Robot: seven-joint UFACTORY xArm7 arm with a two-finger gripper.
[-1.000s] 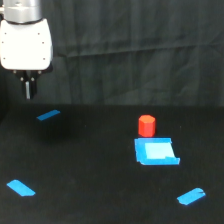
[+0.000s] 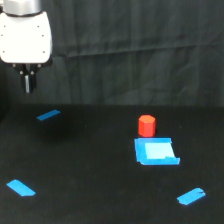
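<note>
My gripper (image 2: 28, 80) hangs at the upper left below the white arm housing, high over the black table; I cannot tell whether it is open or shut. A red hexagonal block (image 2: 146, 126) stands on the table at centre right. Just in front of it lies a white square edged with blue tape (image 2: 156, 160).
Strips of blue tape lie at the back left (image 2: 49, 115), front left (image 2: 21, 188) and front right (image 2: 191, 196). A dark curtain hangs behind the table. The middle and front of the table are otherwise clear.
The arm has moved slightly up at the upper left. The block and tape markings are unchanged.
</note>
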